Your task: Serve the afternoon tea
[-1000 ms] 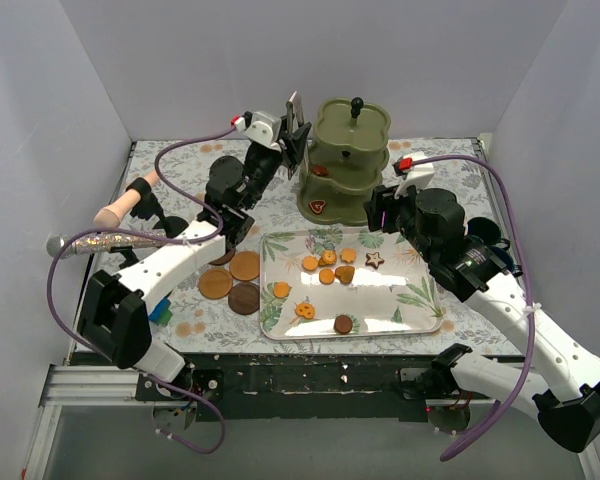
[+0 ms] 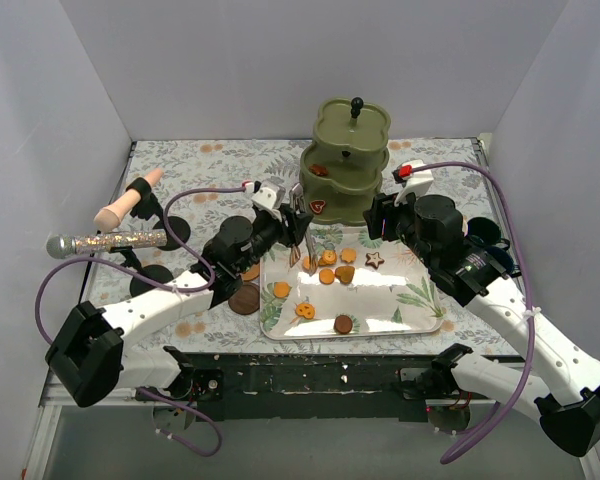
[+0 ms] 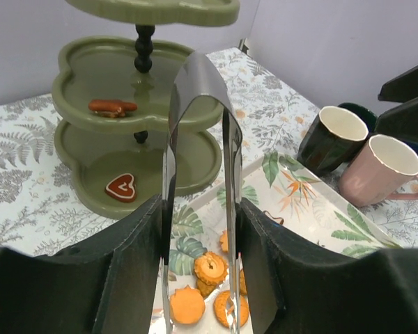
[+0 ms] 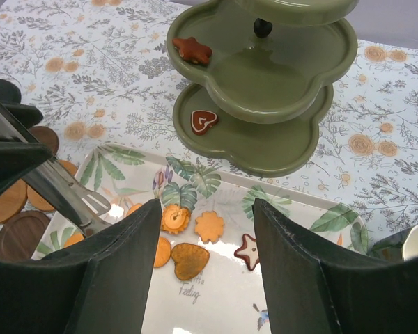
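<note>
My left gripper (image 2: 290, 220) is shut on metal tongs (image 3: 203, 90), whose tips hang over orange biscuits (image 3: 187, 304) on the white leaf-patterned tray (image 2: 400, 300). A star cookie (image 4: 247, 252) and a heart-shaped orange biscuit (image 4: 189, 260) lie on it too. The green tiered stand (image 2: 347, 125) stands behind, with a red-brown piece (image 4: 191, 51) on its middle tier and a heart cookie (image 4: 203, 121) on the bottom. My right gripper (image 2: 385, 215) hangs open over the tray's right part, nothing between its fingers.
Pink (image 3: 376, 170) and black (image 3: 327, 139) cups stand at the right. Brown round discs (image 4: 22, 234) lie left of the tray. A wooden roller (image 2: 130, 200) and a glittery one (image 2: 105, 242) sit on holders at the far left.
Over the last second my left gripper has brought the tongs down from beside the stand's upper tier to over the tray's left part. The right arm has shifted only slightly.
</note>
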